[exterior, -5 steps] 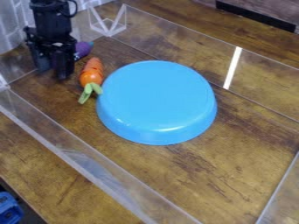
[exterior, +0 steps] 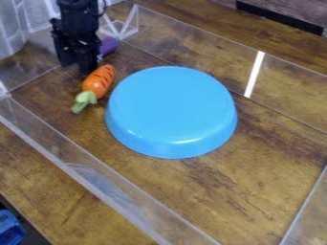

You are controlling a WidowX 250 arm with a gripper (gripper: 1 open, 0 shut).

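Observation:
My black gripper [exterior: 76, 53] is at the upper left, low over the board near the back-left corner, just behind an orange toy carrot [exterior: 98, 81] with green leaves pointing toward the front left. A purple object [exterior: 107, 46] lies behind the gripper, partly hidden. A large blue upturned bowl or disc [exterior: 173, 110] sits in the middle, right of the carrot. Whether the fingers are open or shut is not clear.
Clear walls border the wooden surface [exterior: 243, 182]. A blue object [exterior: 8, 228] shows at the lower left edge, outside the wall. The front and right areas are bare.
The carrot has shifted and turned slightly, now lying a little left of where it was. The gripper has moved slightly right from a second ago.

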